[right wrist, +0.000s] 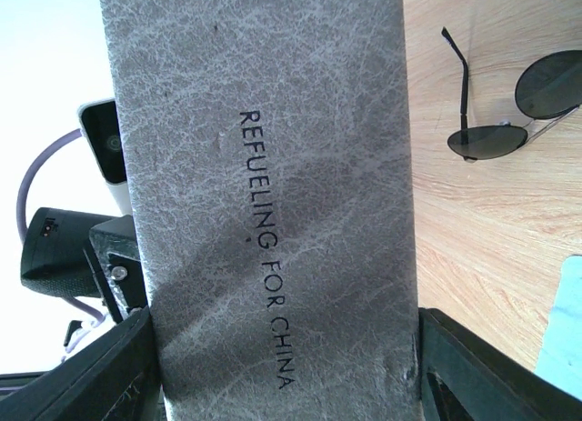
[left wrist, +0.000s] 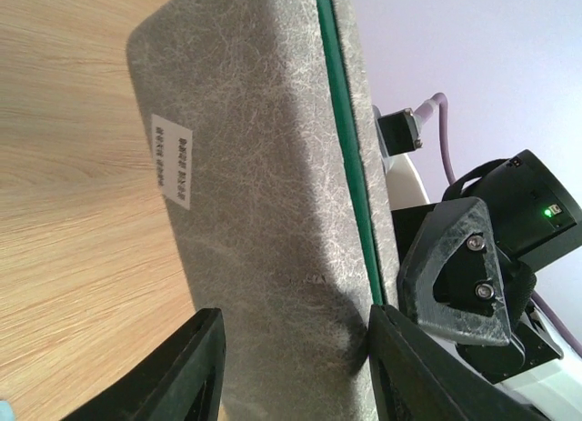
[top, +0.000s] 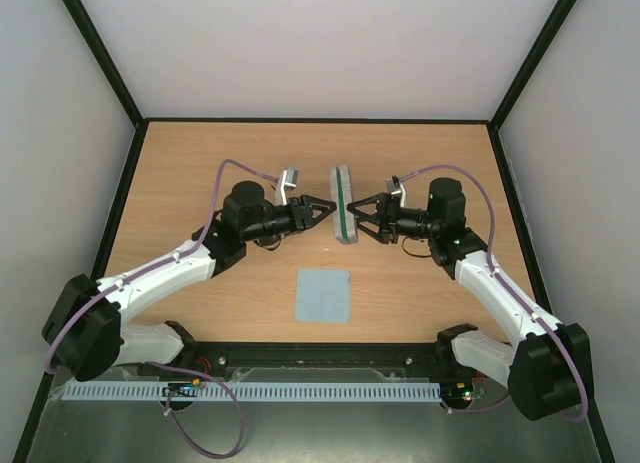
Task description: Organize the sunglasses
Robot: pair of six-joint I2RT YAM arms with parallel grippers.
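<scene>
A grey speckled case [top: 343, 203] with a green stripe stands held between both arms over the middle of the table. My left gripper [top: 328, 208] is shut on it from the left; the left wrist view shows its label and a green strip [left wrist: 350, 148] along the edge. My right gripper [top: 356, 210] is shut on it from the other side; in the right wrist view the case [right wrist: 273, 203] reads "REFUELING FOR CHINA". Dark sunglasses [right wrist: 484, 141] lie on the table, mostly hidden under the left arm in the top view.
A light blue cloth [top: 322, 295] lies flat near the front middle of the table. The wooden tabletop [top: 200, 153] is otherwise clear around the arms.
</scene>
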